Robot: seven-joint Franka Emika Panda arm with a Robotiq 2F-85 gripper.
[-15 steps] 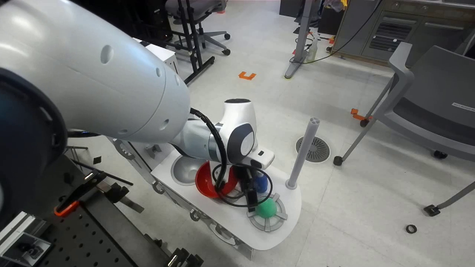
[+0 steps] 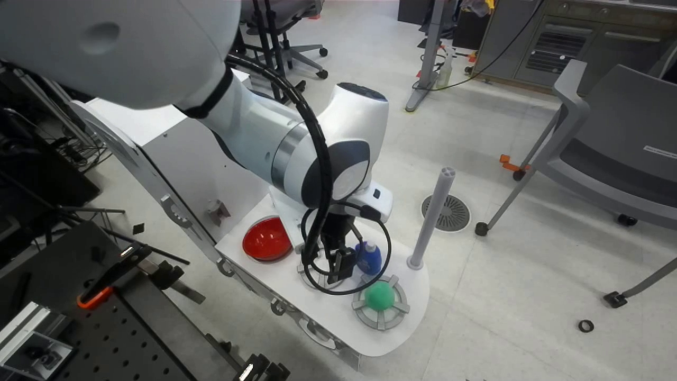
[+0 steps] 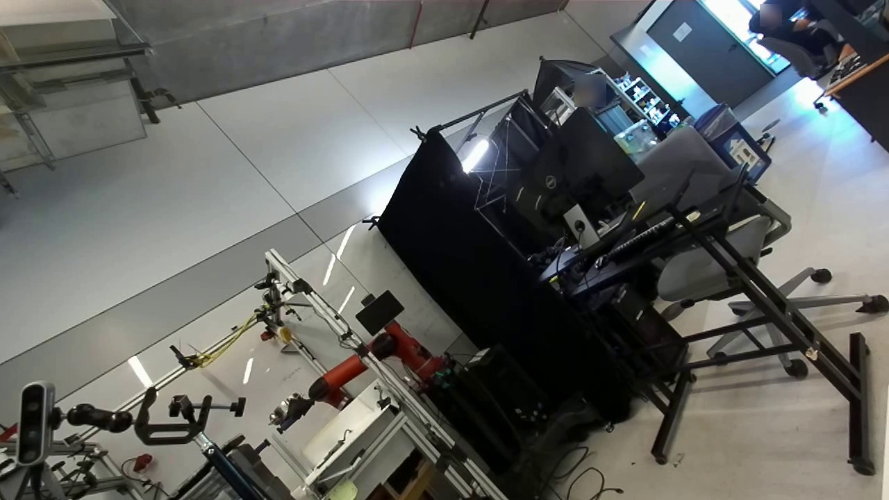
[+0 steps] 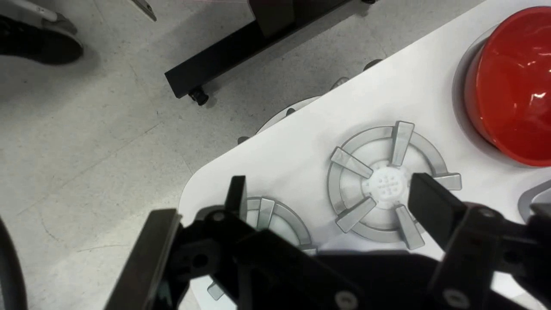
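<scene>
The red bowl sits at the sink basin on the left of the white toy counter. In the wrist view the red bowl is cut off at the upper right, with a grey edge curving beside it. My gripper stands open above the empty burner, its fingers wide apart and nothing between them. Seen from outside, the gripper is right of the bowl and clear of it. A green ball rests on the other burner; in the wrist view my gripper hides it.
A blue bottle stands just behind the gripper. An upright grey post rises at the counter's right end. My looping cable hangs around the gripper. Exterior view 2 shows only the surrounding room.
The bowl has moved left, from beside the gripper to the sink basin, which was empty. The arm has changed its pose, and the bowl's shift left has uncovered the middle of the counter.
</scene>
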